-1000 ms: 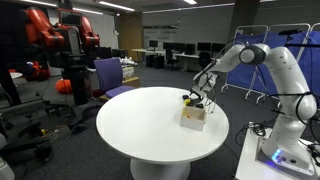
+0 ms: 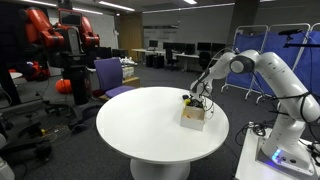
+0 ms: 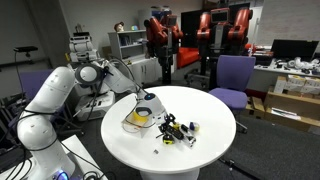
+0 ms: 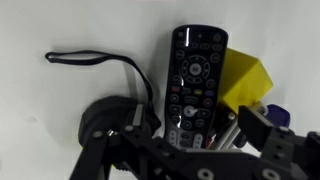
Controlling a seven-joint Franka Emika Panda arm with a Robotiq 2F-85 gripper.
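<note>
My gripper is open above a black remote control [image 4: 193,85], which lies between its spread fingers in the wrist view. Against the remote's right side rests a yellow block [image 4: 243,78]. A dark pouch with a looped strap [image 4: 105,118] lies to the left. Purple and silvery items [image 4: 277,115] are partly hidden behind the right finger. In the second exterior view the gripper [image 3: 168,130] is low over this cluster, and its fingertips are too small to make out.
An open cardboard box [image 2: 192,119] stands close beside the cluster on the round white table [image 2: 135,110]. Small loose items [image 3: 194,128] lie near the gripper. Much of the tabletop is bare, and a purple chair [image 3: 233,80] stands beyond its edge.
The arm has shifted slightly over the cluster beside the box. The box and table have stayed in place.
</note>
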